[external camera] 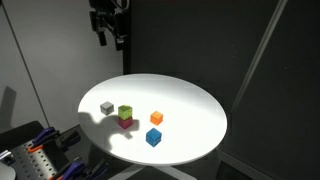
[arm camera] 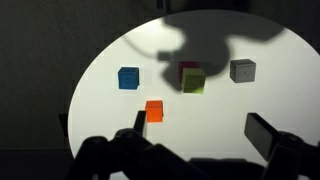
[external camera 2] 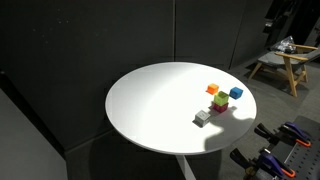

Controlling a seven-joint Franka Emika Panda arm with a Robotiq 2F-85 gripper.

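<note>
My gripper [external camera: 110, 41] hangs high above the white round table, its fingers wide apart with nothing between them. Wide apart too are its dark fingers [arm camera: 264, 136] in the wrist view. A green cube [external camera: 125, 111] rests on top of a magenta cube [external camera: 125, 124]. Around this stack, apart from it, lie a grey cube [external camera: 107, 107], an orange cube [external camera: 157, 118] and a blue cube [external camera: 154, 137]. From the wrist, the orange cube [arm camera: 154, 111] shows beside the left finger, and the grey cube [arm camera: 242, 70] farther off to the right.
The table [external camera 2: 150, 100] has a large bare area away from the cubes. Dark panels stand behind it. A wooden chair [external camera 2: 285, 65] is off to the far right in exterior view 2, clear of the table.
</note>
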